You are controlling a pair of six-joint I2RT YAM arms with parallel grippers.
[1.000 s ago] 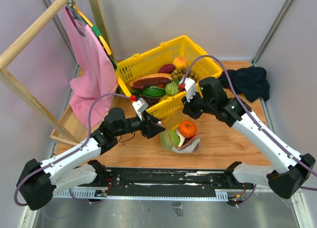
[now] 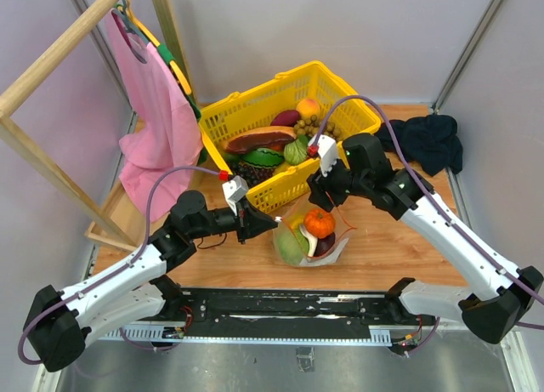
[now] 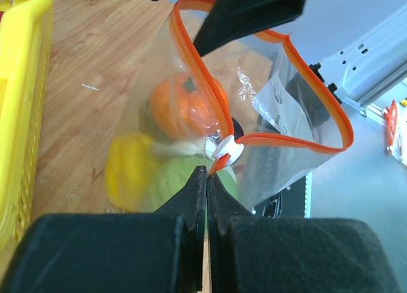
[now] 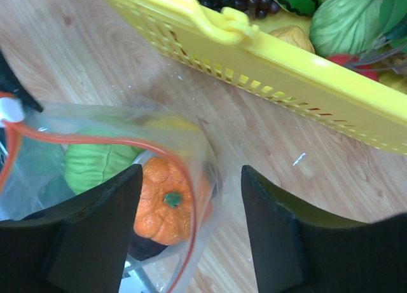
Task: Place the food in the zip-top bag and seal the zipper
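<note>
The clear zip top bag (image 3: 137, 115) with an orange zipper rim stands gaping on the table. In it are an orange pumpkin (image 2: 320, 223), a green item (image 4: 98, 158), a yellow one (image 3: 130, 169), a white piece (image 2: 308, 241) and a dark one (image 2: 324, 244). My left gripper is shut, tips at the orange zipper end just below the white slider (image 3: 227, 149); whether the strip is pinched is unclear. My right gripper stands open over the bag's right side, the orange rim running between its fingers, one reaching inside the bag.
A yellow basket (image 2: 240, 109) of play food stands close behind the bag. Pink cloth (image 2: 158, 128) hangs from a wooden frame (image 2: 64, 43) at left. Dark cloth (image 2: 427, 143) lies at back right. Bare table (image 2: 382, 256) shows right of the bag.
The left gripper's fingers have shut at the zipper end, and it has shifted slightly left. My right gripper has opened, and the bag's mouth has spread wider.
</note>
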